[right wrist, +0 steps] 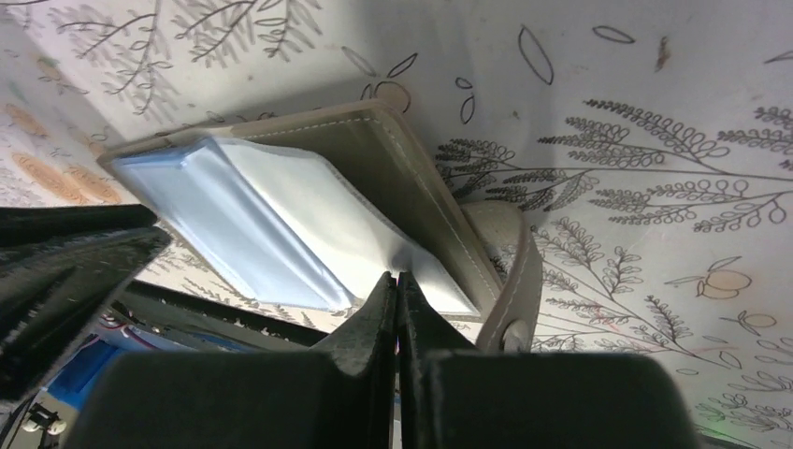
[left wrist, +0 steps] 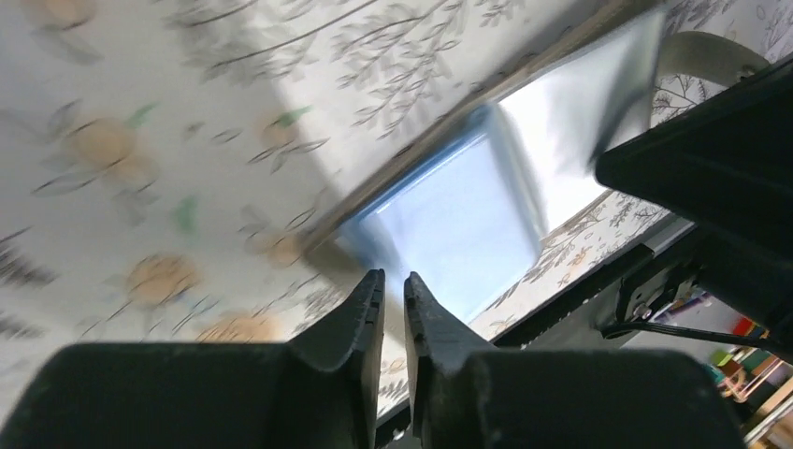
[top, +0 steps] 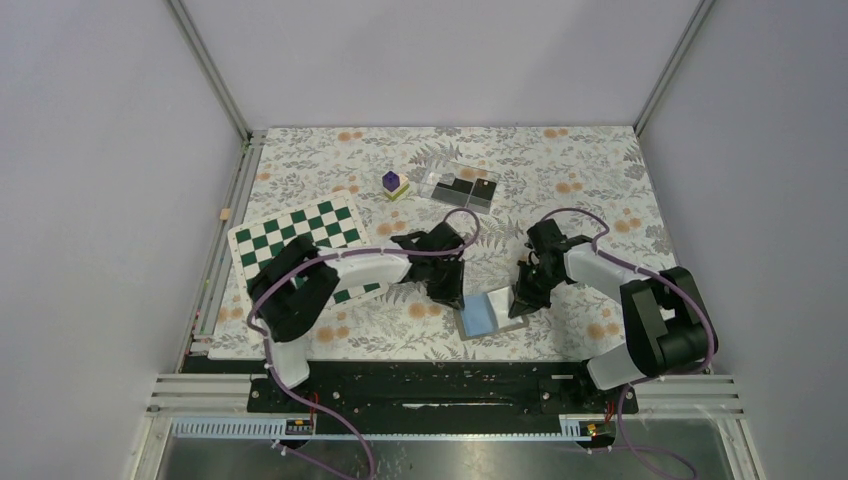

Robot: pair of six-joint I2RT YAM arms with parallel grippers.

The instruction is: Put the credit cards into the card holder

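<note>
The card holder [top: 479, 317] lies unfolded near the table's front edge, a blue panel [left wrist: 458, 220] on its left and a white panel [right wrist: 323, 201] on its right. Over the holder's left end hangs my left gripper, open by a narrow gap with nothing between its fingers. My right gripper is shut at the right part of the white panel, close to the strap [right wrist: 519, 281]; no card shows between its fingers. At the back, dark cards [top: 483, 189] lie in a clear box [top: 430, 178].
To the left is a green and white checkered board [top: 328, 222], partly under the left arm. A small stack of purple, white and yellow blocks [top: 395, 185] stands behind it. The table's back right is bare.
</note>
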